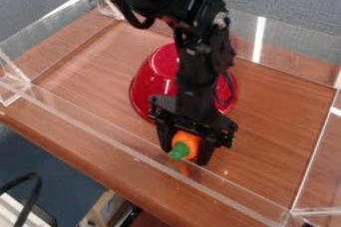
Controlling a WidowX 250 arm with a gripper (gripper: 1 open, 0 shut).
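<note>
The black gripper point(185, 141) hangs low near the front wall of the clear-walled tray, around an orange carrot toy point(190, 139) with a green tip that points toward the viewer. The carrot lies between the dark fingers, and whether they press on it is hard to make out. Behind the gripper and partly hidden by it is a red bowl-like object point(147, 87), apparently on the wooden floor.
Clear walls point(60, 105) border the wooden floor point(273, 131), which is bare at left and right. Outside at lower left are a black cable point(30, 197) and some light boxy items.
</note>
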